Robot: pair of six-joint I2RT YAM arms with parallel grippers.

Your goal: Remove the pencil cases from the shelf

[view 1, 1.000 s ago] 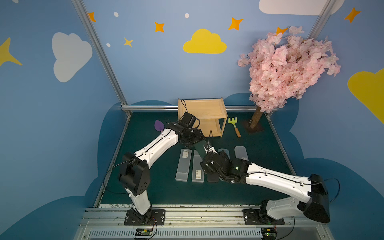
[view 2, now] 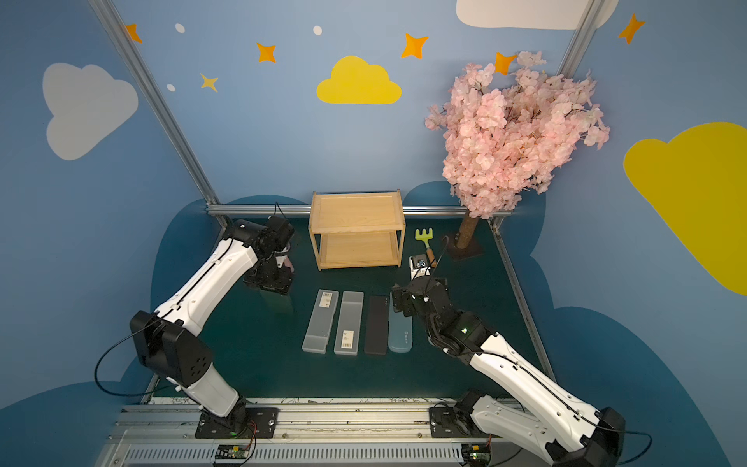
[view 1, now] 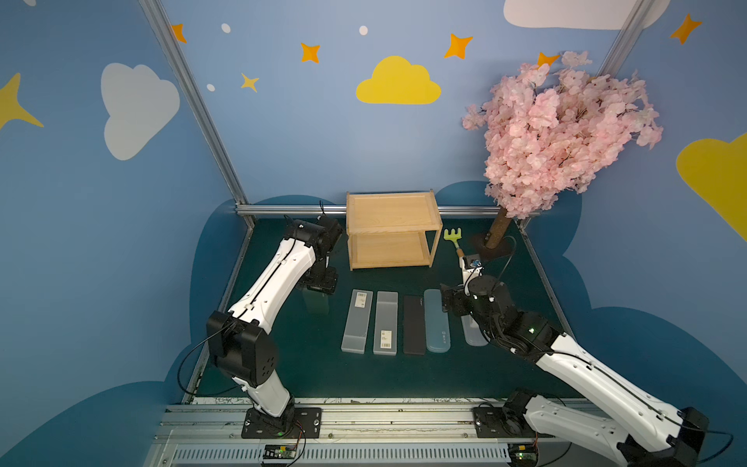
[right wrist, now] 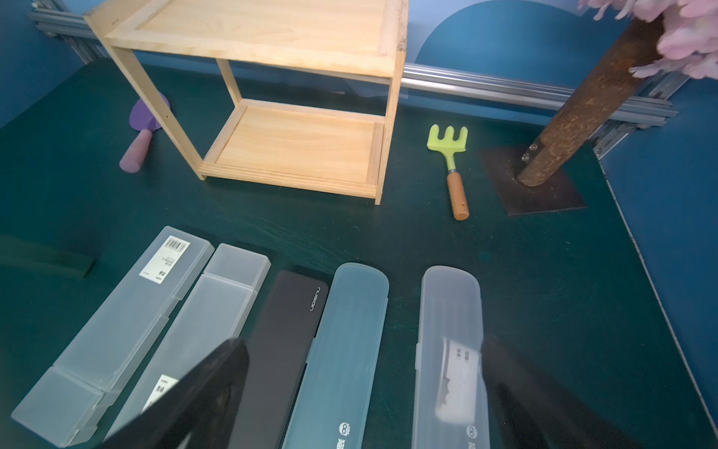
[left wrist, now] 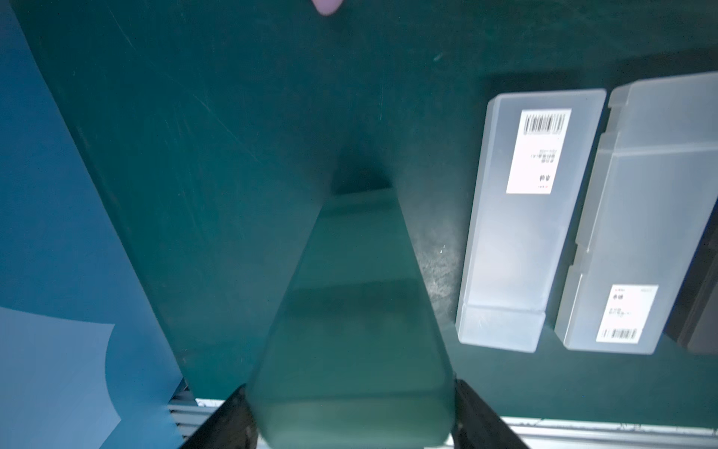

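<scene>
My left gripper is shut on a dark green translucent pencil case [left wrist: 351, 321]. Its fingers press the near end from both sides, while the far end points down toward the mat left of the other cases. Flat on the mat lie a clear case [right wrist: 123, 329], a second clear case [right wrist: 224, 299], a black case [right wrist: 276, 351], a teal case [right wrist: 347, 321] and a pale grey case [right wrist: 450, 314]. Over the right-hand cases my right gripper stands open, nothing between its fingers. Both tiers of the wooden shelf [right wrist: 299, 146] are empty.
A green hand fork [right wrist: 452, 176] lies right of the shelf, near the blossom tree's trunk [right wrist: 591, 97]. Left of the shelf is a purple trowel [right wrist: 138, 138]. Bare mat [view 1: 272, 358] stretches along the left and front.
The left gripper has swung left with the green case, away from the shelf front. Cases on the mat stay put.
</scene>
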